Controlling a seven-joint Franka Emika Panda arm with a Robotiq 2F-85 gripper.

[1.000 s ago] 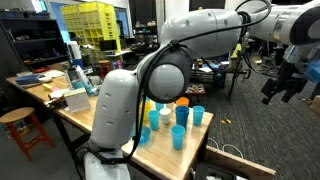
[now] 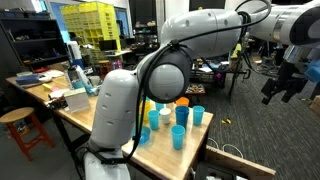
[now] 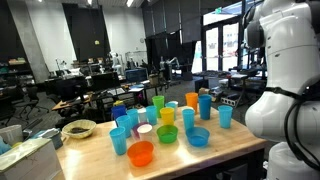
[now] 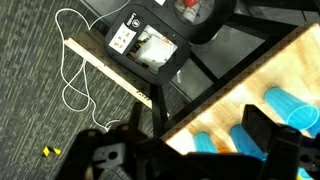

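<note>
Open and empty, my gripper hangs over the floor beyond the table edge in the wrist view, its dark fingers wide apart. Exterior view 1 has the gripper (image 2: 277,97) at the far right, well away from the tabletop. On the wooden table stand several cups, among them a light blue cup (image 3: 224,118), a dark blue cup (image 3: 204,106), a yellow cup (image 3: 167,116) and a green cup (image 3: 158,103). In front of them sit an orange bowl (image 3: 140,154), a green bowl (image 3: 167,134) and a blue bowl (image 3: 198,137). The arm hides part of the table in exterior view 1.
A woven basket (image 3: 78,130) lies at the table's left. Below my gripper, a wooden strip (image 4: 108,70), a white cable and a black base with a boxy device (image 4: 152,47) occupy the floor area. Clear wood shows at the table's front left.
</note>
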